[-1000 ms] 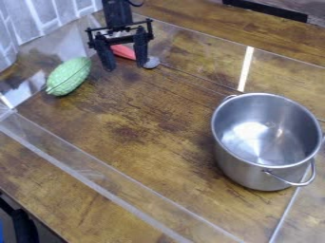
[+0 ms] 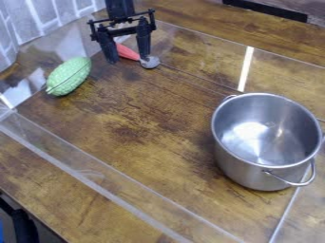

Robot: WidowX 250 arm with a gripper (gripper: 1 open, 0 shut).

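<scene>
My black gripper (image 2: pixel 124 47) is at the back left, over a red-handled utensil (image 2: pixel 127 51) with a small silver end. Its two fingers hang apart around the utensil's area; whether they hold anything is unclear. A green, ridged oval object (image 2: pixel 68 76) lies to the left of the gripper, apart from it. A large steel pot (image 2: pixel 264 142) stands at the right.
The wooden table (image 2: pixel 140 142) is clear in its middle and front. Transparent edging runs along the sides, with a pale strip (image 2: pixel 246 68) near the back right. A wall or cover is at the back left.
My gripper has risen slightly over the last second. The green object and pot have not moved.
</scene>
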